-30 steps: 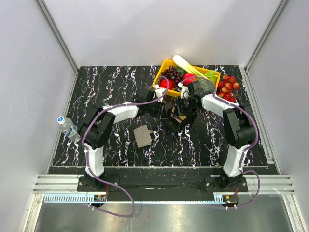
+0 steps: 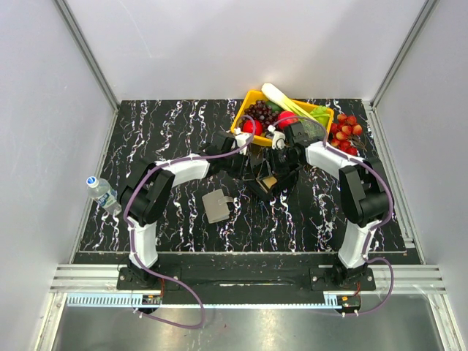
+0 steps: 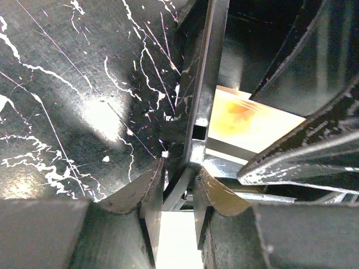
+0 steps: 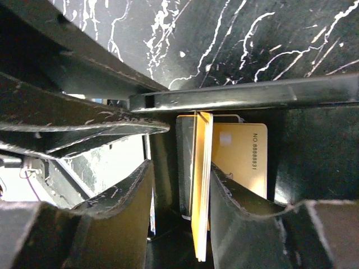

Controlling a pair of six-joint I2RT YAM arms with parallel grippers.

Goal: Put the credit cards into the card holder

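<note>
An open black card holder (image 2: pixel 261 191) stands in the middle of the table, between both arms. My left gripper is shut on its side wall (image 3: pixel 208 73). Inside lies a gold card (image 4: pixel 247 159), flat over a darker card (image 4: pixel 185 168). Seen from the right wrist, several gold cards (image 4: pixel 202 190) stand on edge, close together, between the fingers of my right gripper. That gripper is part open, with a gap on the left of the cards. The left wrist view also shows a gold card (image 3: pixel 247 120) in the holder.
A grey-white flat item (image 2: pixel 216 206) lies left of the holder. Behind it stands a yellow basket (image 2: pixel 238 121) of fruit and vegetables. A water bottle (image 2: pixel 104 195) is at the far left. The table's front is clear.
My right gripper has shifted slightly down and left over the holder. The gold cards near its fingers have changed position a little. The left arm has stayed in place.
</note>
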